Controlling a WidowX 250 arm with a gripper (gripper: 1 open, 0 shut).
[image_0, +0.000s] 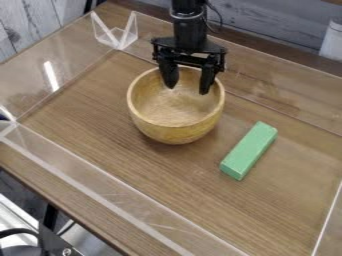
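Observation:
A wooden bowl (175, 115) stands near the middle of the table, empty as far as shows. My black gripper (187, 77) hangs at the top centre over the bowl's far rim, its two fingers spread open and pointing down, nothing seen between them. A green block (249, 150) lies flat to the right of the bowl, toward the front.
A clear plastic piece (115, 34) stands at the back left. A white object (333, 38) is at the back right edge. The table's left and front areas are bare. Cables and a chair-like item are off the table at lower left.

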